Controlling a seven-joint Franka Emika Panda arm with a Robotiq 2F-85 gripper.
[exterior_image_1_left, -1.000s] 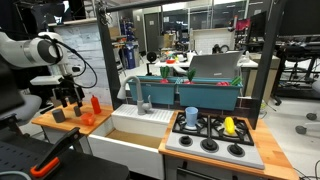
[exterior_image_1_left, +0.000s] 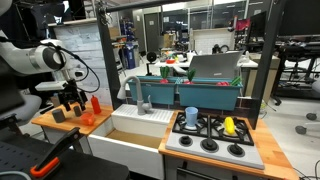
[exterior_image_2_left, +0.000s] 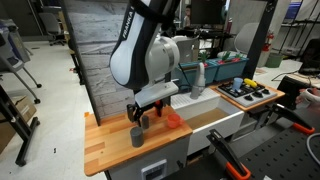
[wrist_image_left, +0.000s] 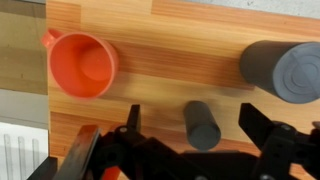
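Note:
My gripper stands open in the wrist view, its two dark fingers wide apart. A small dark grey cylinder (wrist_image_left: 202, 128) lies in view between them, toward the bottom of the picture. How far above it the fingertips hang, I cannot tell. To the right is a larger grey cylinder (wrist_image_left: 290, 72); at upper left sits an orange-red mug (wrist_image_left: 84, 66). In exterior view 1 the gripper (exterior_image_1_left: 72, 103) is low over the left end of the wooden counter. Exterior view 2 shows one grey cylinder (exterior_image_2_left: 138, 138) near the counter's front and the mug (exterior_image_2_left: 173, 120) farther right.
A red bottle (exterior_image_1_left: 96, 104) stands behind the mug. Right of these are an open empty drawer or basin (exterior_image_1_left: 140, 138), a faucet, and a stove (exterior_image_1_left: 211, 135) bearing a blue cup (exterior_image_1_left: 191, 116) and a yellow item (exterior_image_1_left: 229, 126). The counter's front left is otherwise bare.
The arm has come down a little over the left counter. The objects appear to stay where they were.

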